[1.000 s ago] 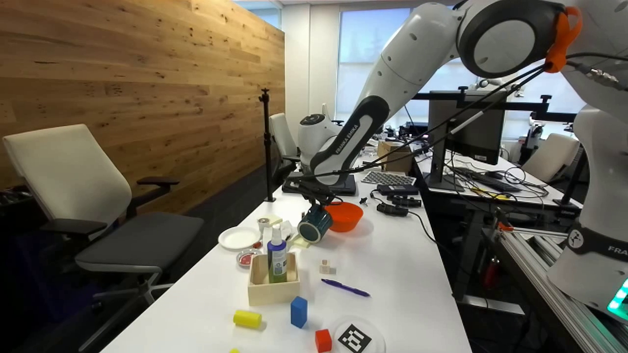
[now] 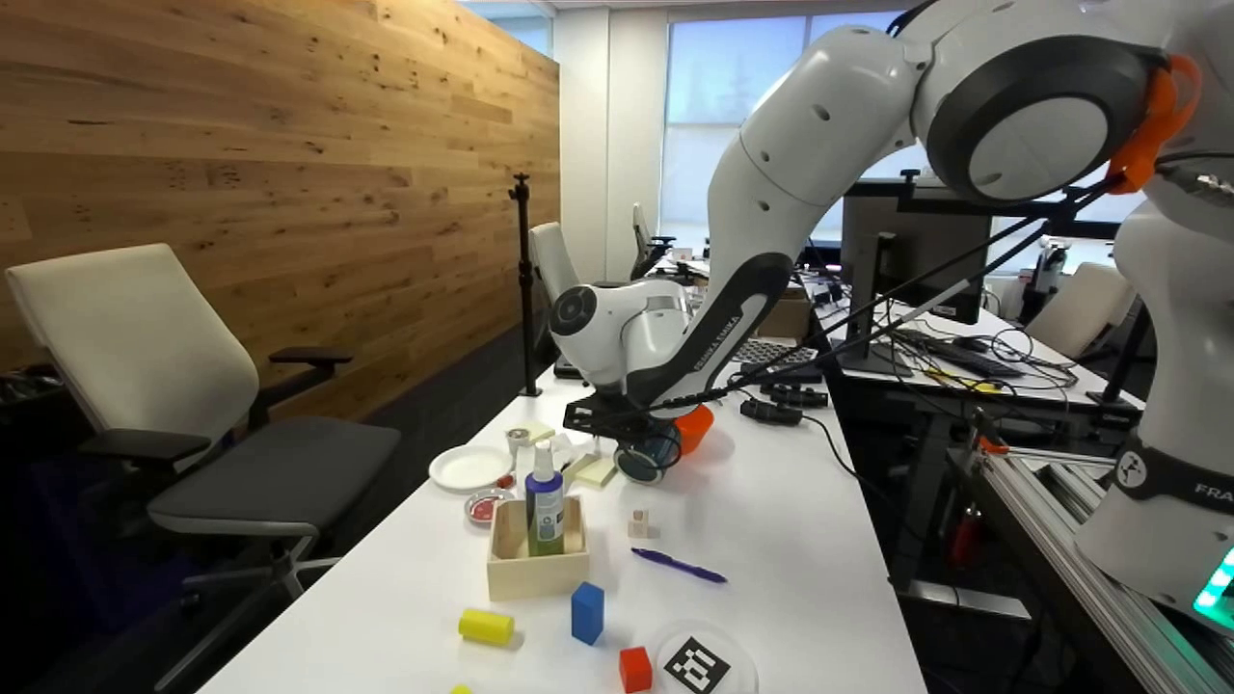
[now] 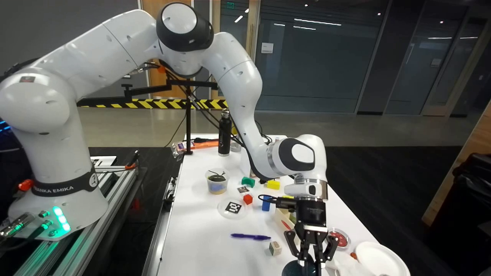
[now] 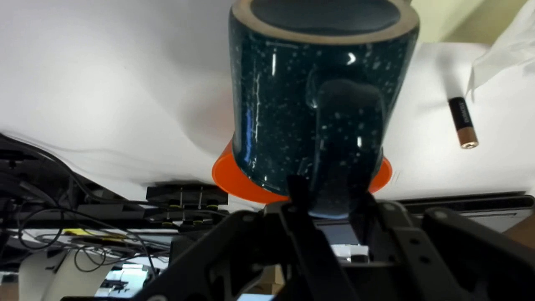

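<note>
A dark teal speckled mug (image 4: 311,100) is held by its handle, with my gripper shut on it. The mug is tipped, its pale-ringed base (image 4: 321,37) turned toward the top of the wrist view, and its mouth cannot be seen. Behind its far end shows the rim of an orange bowl (image 4: 235,183); whether mug and bowl touch I cannot tell. In exterior view 1 the mug (image 2: 648,456) hides most of the bowl (image 2: 695,428). Exterior view 2 shows the mug (image 3: 292,268) at its bottom edge, below my gripper (image 3: 310,257).
A wooden box (image 2: 538,574) holding a spray bottle (image 2: 545,509) stands nearer exterior view 1. A white plate (image 2: 469,467), a small dice-like block (image 2: 638,524) and a purple pen (image 2: 679,565) lie around. One battery (image 4: 462,123) rests beside the mug. Table right of the box is mostly clear.
My wrist has swung lower, and the mug and arm now cover most of the bowl.
</note>
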